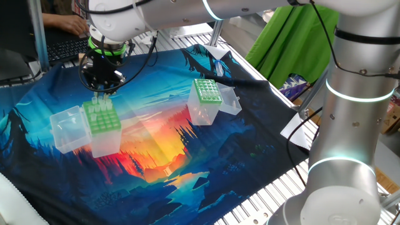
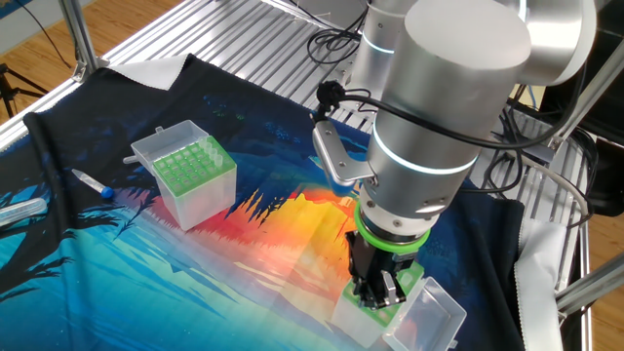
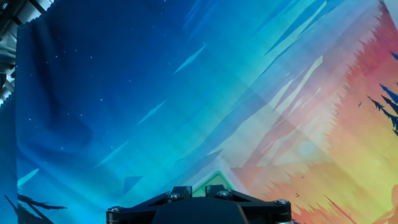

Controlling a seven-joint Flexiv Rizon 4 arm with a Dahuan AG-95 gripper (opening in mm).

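My gripper (image 1: 109, 94) hangs over the back edge of a green rack (image 1: 106, 120) in a translucent box, close to several clear tips (image 1: 95, 107) standing in that rack. In the second exterior view the gripper (image 2: 380, 300) covers part of this rack. A narrow gap parts the fingertips in the wrist view, and a green corner of the rack (image 3: 213, 178) shows beyond it; nothing is seen held. Another box with a green rack (image 1: 207, 90), holding clear tips, stands apart toward the arm's base. Whether my fingers touch any tip is hidden.
Beside the nearer box lies its open clear lid (image 1: 70, 128); the other box has its lid (image 1: 230, 100) open too. A pen (image 2: 94, 184) rests on the patterned cloth (image 2: 136, 283). Between the boxes the cloth is bare.
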